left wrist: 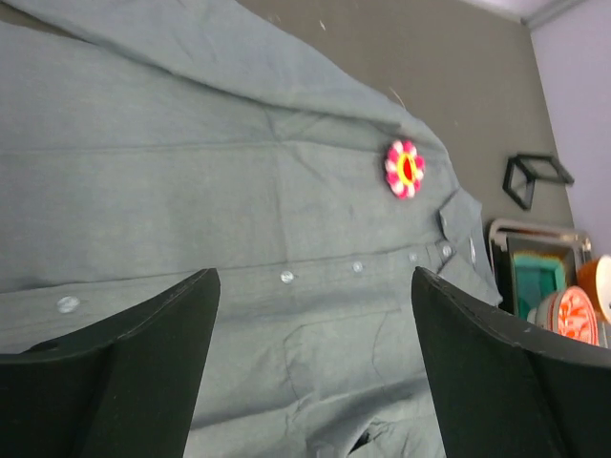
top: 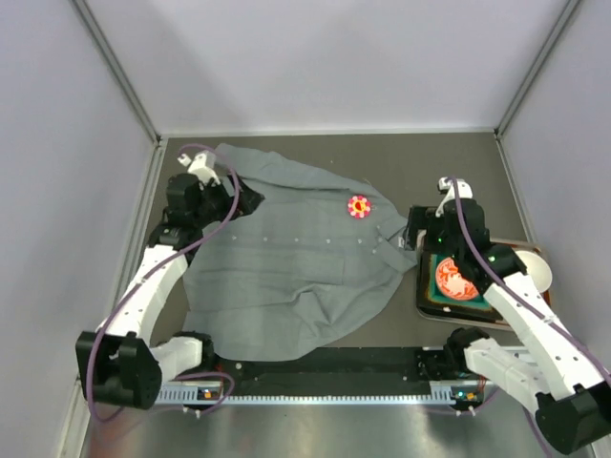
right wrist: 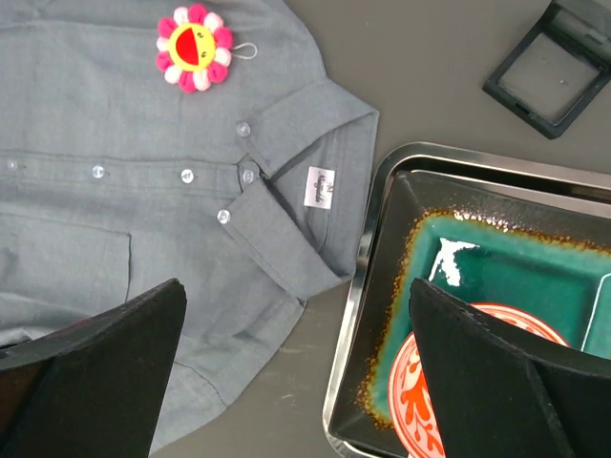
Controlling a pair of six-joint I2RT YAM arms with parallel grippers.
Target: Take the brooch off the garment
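Note:
A grey shirt [top: 277,267] lies spread on the table, collar to the right. A flower brooch [top: 359,206] with pink and white petals and a yellow centre sits on it near the upper collar end, also seen as the flower [right wrist: 194,48] with a small white loop beside it. My left gripper [top: 246,197] hangs over the shirt's upper left, open and empty, well left of the brooch. My right gripper [top: 416,229] is over the collar and tray edge, to the right of the brooch, open with nothing between its fingers.
A metal tray [right wrist: 374,286] at the right holds a green dish [right wrist: 516,272] and an orange patterned plate [top: 453,279]. A small black frame [left wrist: 520,191] lies on the bare table above the tray.

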